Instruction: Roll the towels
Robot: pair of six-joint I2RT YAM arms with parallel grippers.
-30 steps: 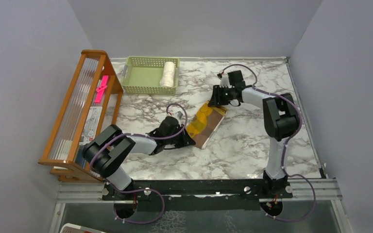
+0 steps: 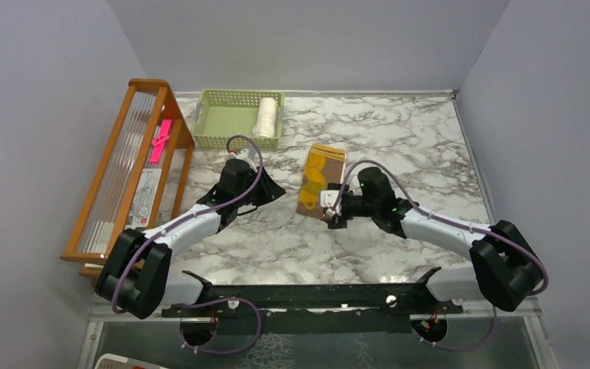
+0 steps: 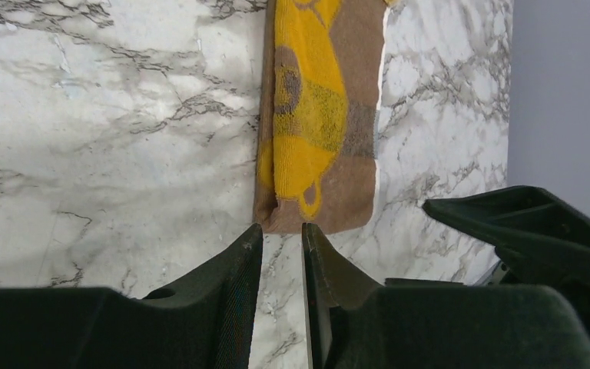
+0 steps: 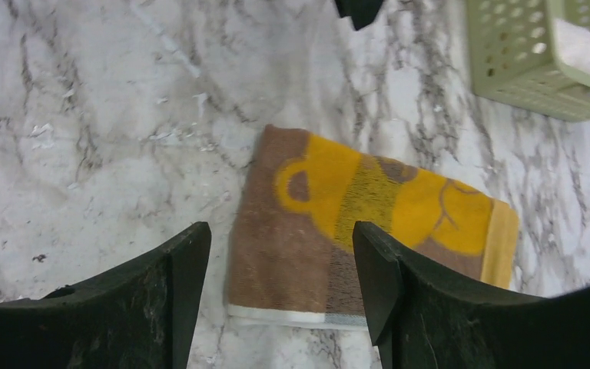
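The towel [image 2: 313, 181], brown with a yellow pattern, lies folded into a narrow rectangle on the marble table. In the left wrist view the towel [image 3: 353, 84] shows a folded-over yellow layer along its left side. My left gripper is partly open just off the towel's near end, nothing between its fingers. My right gripper is spread wider and hangs over the towel's right side, also empty; seen from the top, it hides the lower right part. The towel [image 4: 284, 261] appears free of both grippers.
A green basket [image 2: 225, 142] at the back left holds a rolled white towel [image 2: 266, 118]. A wooden rack [image 2: 100, 188] stands along the left side. Right of the towel the table [image 2: 422, 146] is bare. My two grippers are close together.
The towel has turned from slanting to nearly straight. My right gripper has gone from its far end to its near right side. My left gripper has drawn back left, off the towel.
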